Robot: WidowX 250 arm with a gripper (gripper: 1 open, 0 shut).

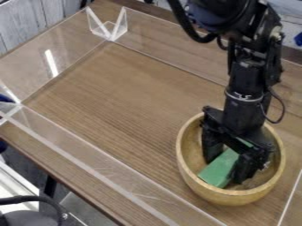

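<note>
A wooden bowl (195,175) sits at the lower right of the table, holding a green block (218,169). The black arm comes down from the top right, and its gripper (234,154) is down inside the bowl, open, over and around the green block. The arm's dark body hides part of the block, and it is hard to tell whether the fingers touch it.
The wooden table (101,97) is largely clear to the left and centre. A clear plastic V-shaped piece (106,28) stands at the back left. A black cable (30,203) and the table's edge show at the lower left.
</note>
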